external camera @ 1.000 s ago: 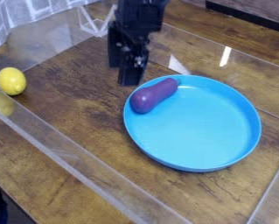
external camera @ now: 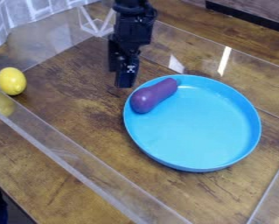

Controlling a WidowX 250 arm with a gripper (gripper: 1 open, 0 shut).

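My gripper [external camera: 124, 64] is at the top middle, hanging over the wooden table, open, with its dark fingers pointing down and nothing seen between them. It is left of and behind a round blue plate [external camera: 202, 136]. A purple eggplant [external camera: 152, 94] lies on the plate's upper left part. A yellow lemon-like object [external camera: 10, 80] sits at the far left.
The wooden table [external camera: 77, 118] is clear between the yellow object and the plate. Clear plastic edges run along the left, lower left and right of the work area.
My gripper has moved slightly left, toward the bottom of the view, and looks a little smaller. The plate, eggplant and yellow object have stayed where they were.
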